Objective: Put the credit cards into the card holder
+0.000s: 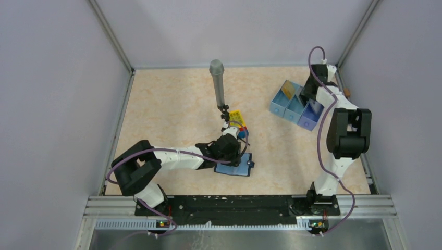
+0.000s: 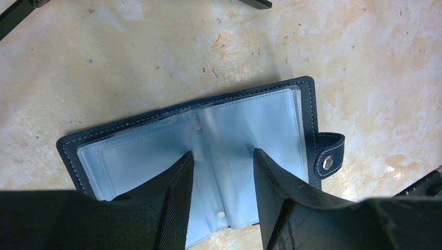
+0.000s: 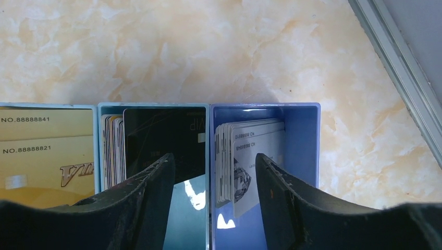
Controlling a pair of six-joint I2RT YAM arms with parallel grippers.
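Observation:
The dark blue card holder [image 2: 250, 135] lies spread flat with clear sleeves facing up and its snap tab on the right. Over it, my left gripper is partly open, with nothing between its fingers. At the far right of the table, my right gripper hangs partly open and empty above the card bins. In the right wrist view, white cards [image 3: 255, 151] stand in the purple bin [image 3: 302, 112]. Black cards [image 3: 167, 140] fill part of the middle blue bin [image 3: 187, 224], and gold cards [image 3: 47, 156] are in the left one.
A yellow, red and blue object [image 1: 237, 121] lies behind the card holder, close to a grey camera post [image 1: 218, 86]. Bare table separates the holder from the bins. A metal frame edge [image 3: 391, 62] runs along the right.

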